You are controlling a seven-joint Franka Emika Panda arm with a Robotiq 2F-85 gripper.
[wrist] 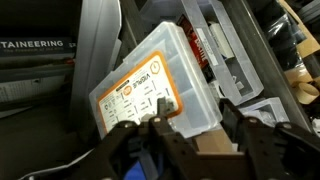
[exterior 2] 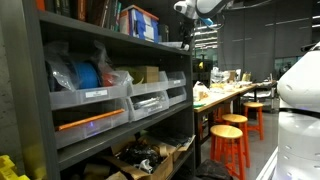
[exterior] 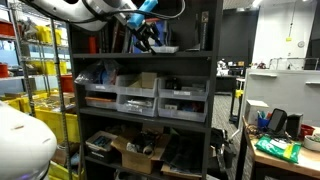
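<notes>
A translucent white plastic box [wrist: 165, 80] with an orange-bordered label fills the middle of the wrist view. My gripper reaches in from below, with the box's near end between its dark fingers; they look shut on it. Exterior view 1 has the box [exterior: 166, 49] at the upper shelf, by the dark gripper [exterior: 153, 42] at the end of the arm. In exterior view 2 the box is small and partly hidden, so whether it rests on the shelf or is lifted cannot be told.
Upright books [exterior 2: 100, 14] stand on the upper shelf [exterior 2: 100, 33] beside the box. Below are clear bins [exterior: 135, 88] and a cardboard box [exterior: 137, 156]. To the right a table holds a green packet [exterior: 278, 148]; orange stools [exterior 2: 232, 135] stand farther back.
</notes>
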